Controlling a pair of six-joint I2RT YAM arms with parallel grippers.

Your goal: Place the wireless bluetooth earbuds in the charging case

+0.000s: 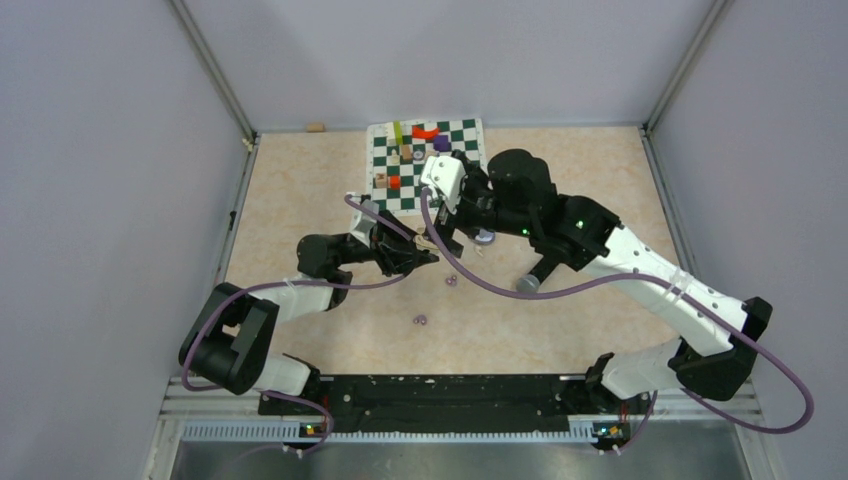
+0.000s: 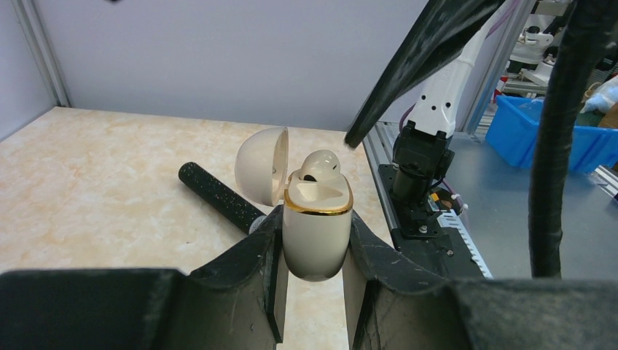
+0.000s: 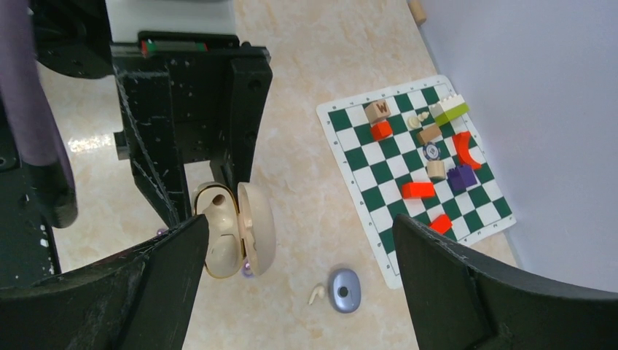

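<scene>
The cream charging case (image 2: 315, 237) with gold trim is held upright in my left gripper, shut on its body; its lid (image 2: 259, 164) hangs open. An earbud (image 2: 321, 162) pokes up from the case in the left wrist view. Seen from the right wrist view, the case (image 3: 222, 251) shows its inside, with one rounded piece in the lower part. My right gripper is open just over and beside the case, with nothing seen between its fingers.
A checkered board (image 3: 372, 175) with blocks lies at the back. A grey-blue oval item (image 3: 345, 297), a small white piece (image 3: 316, 294) and a black cylinder (image 2: 211, 193) lie on the table (image 1: 300, 180). The front table area is mostly clear.
</scene>
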